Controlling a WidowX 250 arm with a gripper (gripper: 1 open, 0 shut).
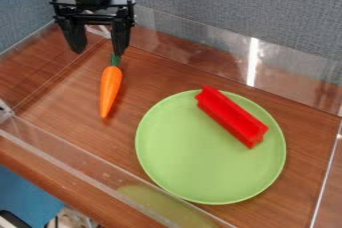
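Note:
My black gripper (98, 42) hangs at the upper left, open, its two fingers spread wide with nothing between them, above and behind an orange carrot (110, 91) with a green top that lies on the wooden table. A green plate (201, 172) sits at the right, with a red rectangular block (230, 117) lying on it.
The wooden surface (54, 92) is bounded by low clear walls (254, 79) at the back, sides and front. A grey textured wall stands behind. The table is free left of the carrot and between carrot and plate.

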